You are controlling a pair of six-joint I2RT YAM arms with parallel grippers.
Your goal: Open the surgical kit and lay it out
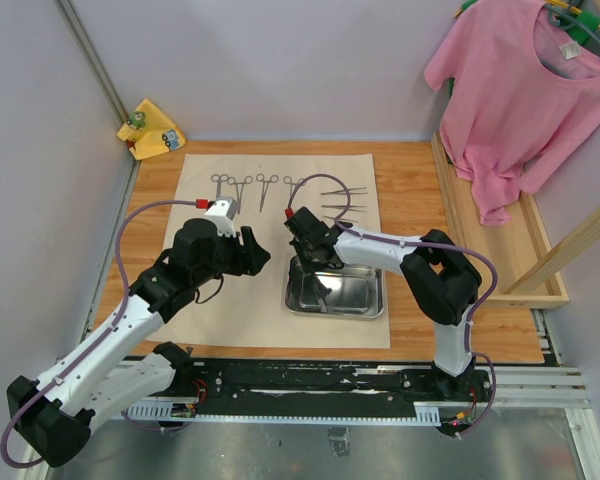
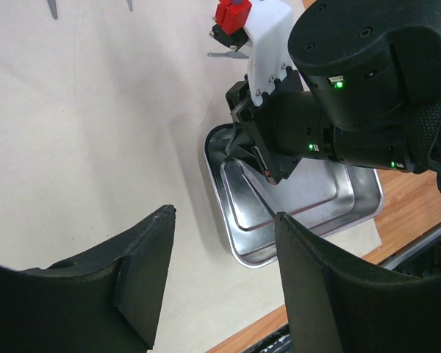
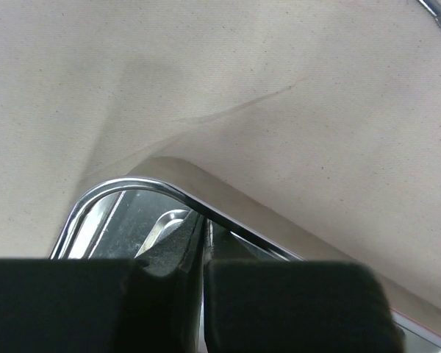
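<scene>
The steel tray (image 1: 355,300) rests on the beige sheet (image 1: 230,310). My right gripper is down at the tray's far-left corner in its wrist view, shut, its tips inside the rim; nothing clearly shows between them. A long flat metal piece (image 2: 257,190) lies in the tray under it. Scissor-like instruments (image 1: 265,185) stand in a row along the sheet's back, with several thin tools (image 1: 342,208) to their right. My left gripper hangs open and empty over the sheet, left of the tray.
A wooden frame (image 1: 520,298) with a pink shirt (image 1: 510,100) above it stands at the right. A yellow patterned cloth (image 1: 155,130) is at the back left. The left part of the sheet below the instruments is bare.
</scene>
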